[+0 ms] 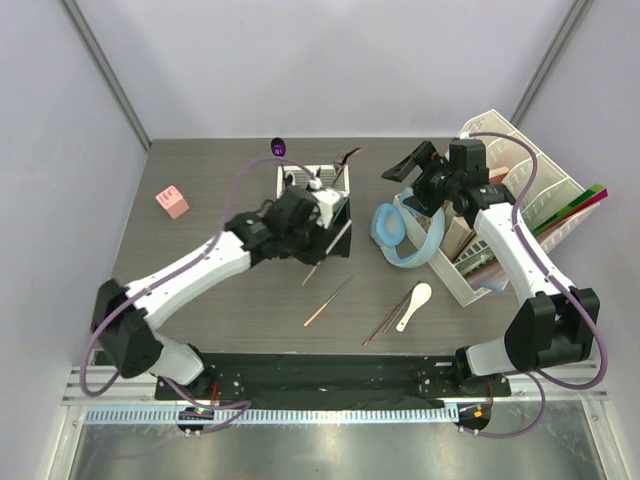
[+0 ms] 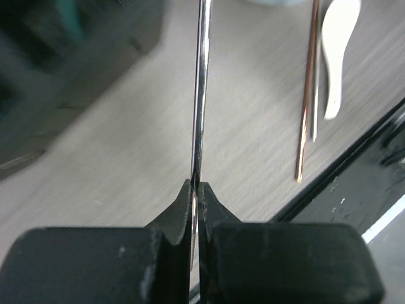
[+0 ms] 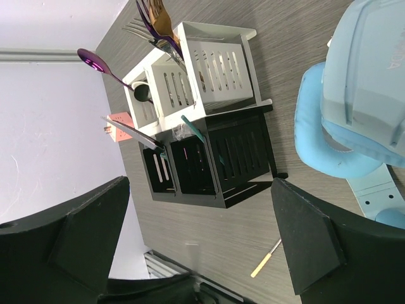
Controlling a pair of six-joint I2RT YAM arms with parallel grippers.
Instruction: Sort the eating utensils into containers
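Note:
My left gripper is shut on a thin metal chopstick (image 2: 200,95), held over the table in front of the black caddy compartments (image 3: 240,152). The white compartments (image 3: 215,73) behind hold forks, a purple spoon (image 1: 278,148) and other utensils. On the table lie a wooden-handled utensil (image 1: 318,312), brown and silver sticks (image 2: 304,120) and a white spoon (image 1: 418,300). My right gripper (image 1: 415,170) hangs open and empty over the right side, facing the caddy.
A light blue looped object (image 1: 390,235) and a large white rack (image 1: 460,290) fill the right side. A pink cube (image 1: 172,202) sits at the left, with bare table around it.

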